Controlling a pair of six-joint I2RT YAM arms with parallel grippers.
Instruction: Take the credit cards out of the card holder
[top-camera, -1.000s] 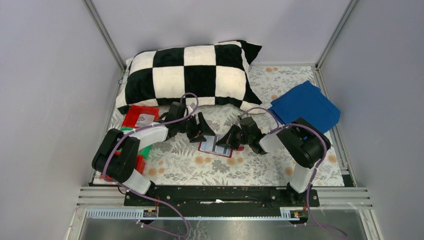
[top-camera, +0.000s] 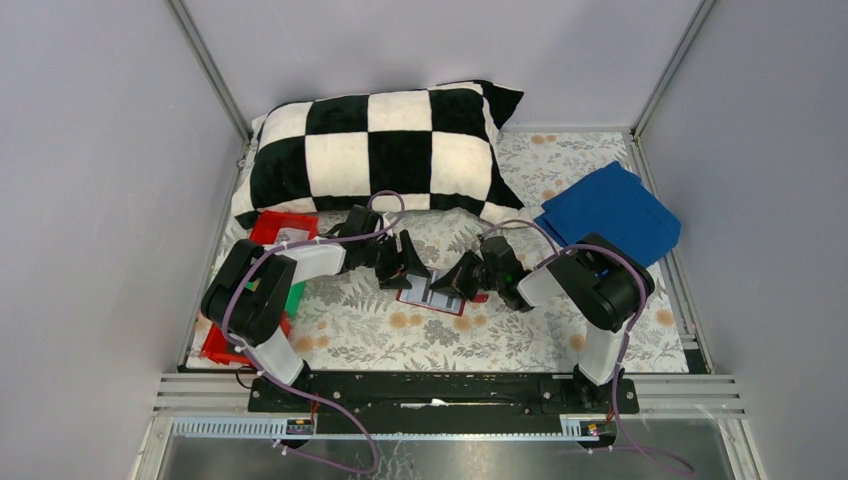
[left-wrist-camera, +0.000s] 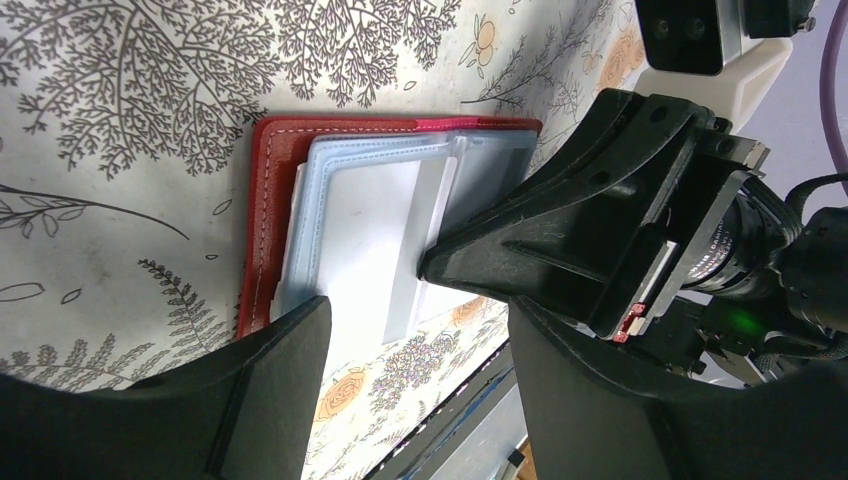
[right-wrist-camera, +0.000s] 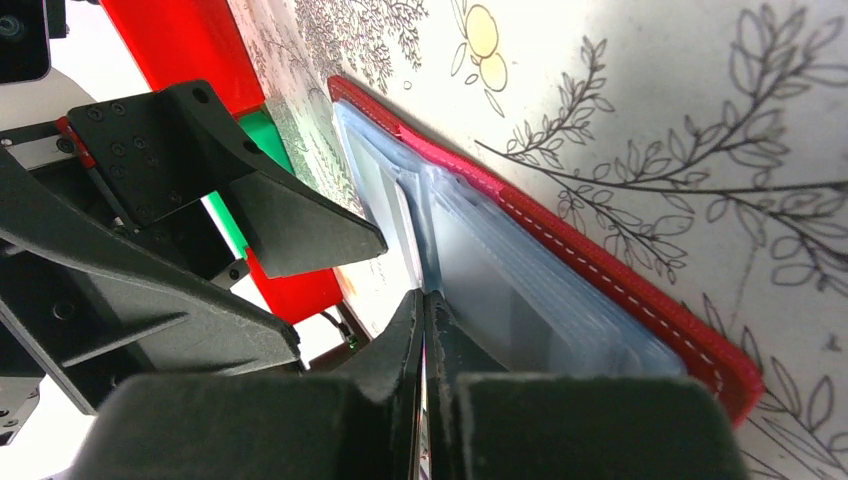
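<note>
The red card holder (left-wrist-camera: 268, 190) lies opened on the table, its clear sleeves (left-wrist-camera: 300, 230) showing pale cards (left-wrist-camera: 365, 215). Fingers of my left gripper stand well apart over the holder's left part; whether they press on its edges is hidden. My right gripper is shut, its tips touching the end of a thin white upright edge (right-wrist-camera: 408, 225) at the sleeves. Whether that edge is pinched between them cannot be made out. Seen from above, the holder (top-camera: 448, 308) sits between both grippers, partly covered by them.
A red bin (top-camera: 268, 228) with something pale in it and a green bin (top-camera: 295, 297) stand under the left arm. Behind lies a checkered pillow (top-camera: 400, 150), and a blue cloth (top-camera: 625, 215) is at the right. Free table (top-camera: 400, 345) shows in front.
Over the last second the left arm has shifted slightly to the right, its gripper staying by the holder. The right arm and the holder look nearly still.
</note>
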